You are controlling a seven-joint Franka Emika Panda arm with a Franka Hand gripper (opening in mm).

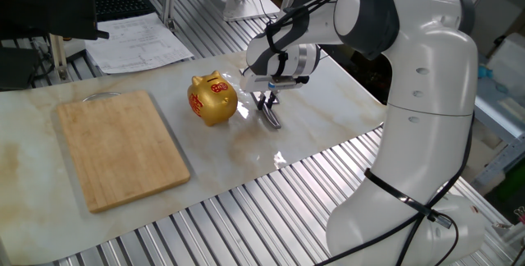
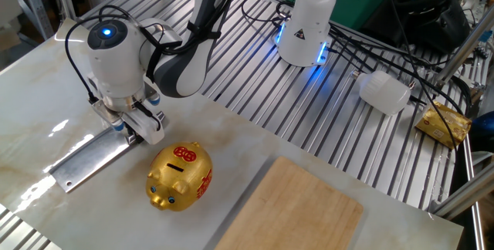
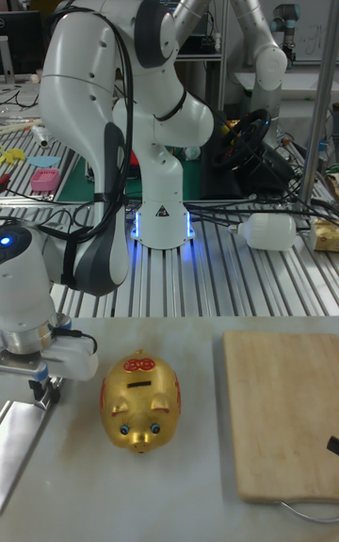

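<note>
A flat metal cleaver-like blade (image 2: 91, 160) with a small hole near one corner extends from beneath my gripper (image 2: 145, 130). The same blade (image 3: 18, 441) shows at the lower left of the third view, cut off by the frame's edge. In the first view a curved silver handle (image 1: 270, 116) comes out below my gripper (image 1: 267, 99). My fingertips are down at the handle's end of this tool, but their gap is hidden, so whether they are closed on it cannot be told. Beside it stands a gold piggy bank (image 1: 213, 99) with red markings, apart from the gripper.
A wooden cutting board (image 1: 121, 149) with a metal ring handle lies on the marbled tabletop (image 1: 246, 155), on the piggy bank's other side. Papers (image 1: 135, 44) lie beyond the tabletop. A white bottle-like object (image 2: 384, 92) and a yellow package (image 2: 444, 124) rest on the slatted metal surface.
</note>
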